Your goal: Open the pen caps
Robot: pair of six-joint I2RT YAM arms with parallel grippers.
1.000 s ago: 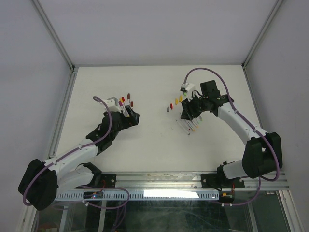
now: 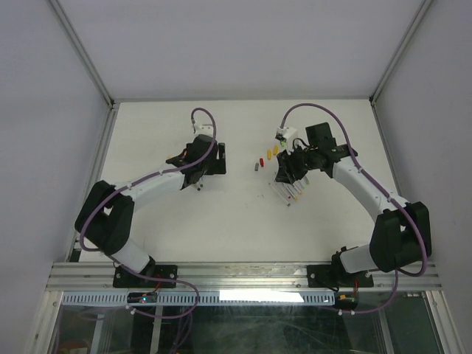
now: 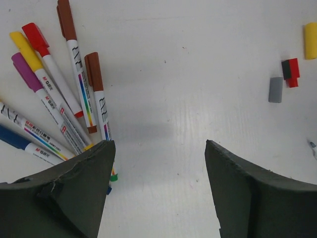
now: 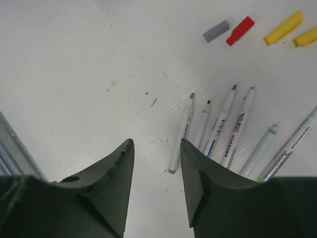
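In the left wrist view, capped pens lie in a row: a brown-capped pen point(image 3: 95, 74), another brown-capped pen point(image 3: 66, 20), a red-capped one point(image 3: 37, 39), plus yellow, purple and blue ones. My open left gripper is over the table just right of them, nothing between its fingers. My right gripper hangs open beside several uncapped pens point(image 4: 183, 131). Loose caps lie beyond: grey point(image 4: 216, 30), red point(image 4: 240, 30) and yellow point(image 4: 283, 28).
The middle of the white table point(image 2: 236, 221) between the arms is mostly clear. A table edge shows at the left of the right wrist view.
My left arm has moved toward the back and right, now over the left group of pens. My right arm has not visibly moved.
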